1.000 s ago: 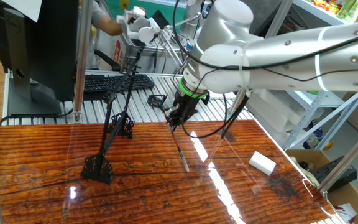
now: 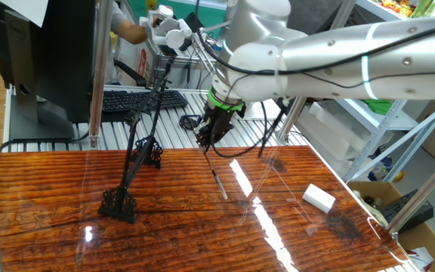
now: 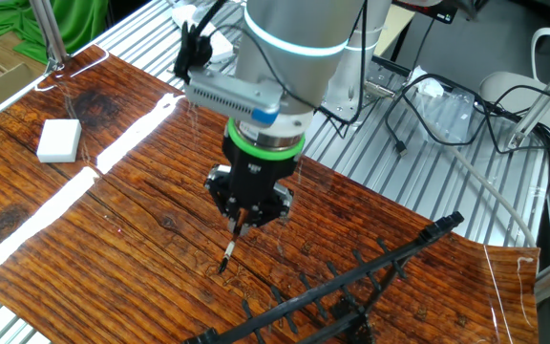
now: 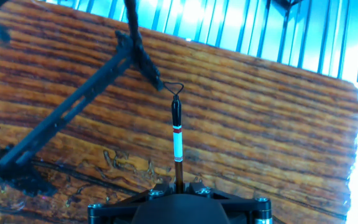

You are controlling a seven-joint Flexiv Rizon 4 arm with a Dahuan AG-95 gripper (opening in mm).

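Observation:
A slim brush (image 4: 178, 143), with a brown shaft, white band and black end carrying a thin cord loop, sticks out from my gripper. The fingers are shut on its shaft. In exterior view 1 the brush (image 2: 217, 180) slants downward from my gripper (image 2: 204, 142), over the wooden board. Exterior view 2 shows the brush's black end (image 3: 222, 268) lowest, below my gripper (image 3: 240, 224). A black rack (image 2: 132, 162) with a row of pegs stands left of the brush in exterior view 1. In the wrist view the loop appears beside a rack part (image 4: 148, 65); contact cannot be told.
A white block (image 2: 319, 198) lies on the right of the glossy wooden board (image 2: 51, 181). A monitor (image 2: 47, 60) and keyboard (image 2: 143, 100) stand behind, at the left. The board's middle is clear around the brush. Cables hang along the arm.
In exterior view 1 the arm and gripper have shifted slightly left, carrying the brush, with the wrist's tilt changing a little. The rack and white block have stayed put.

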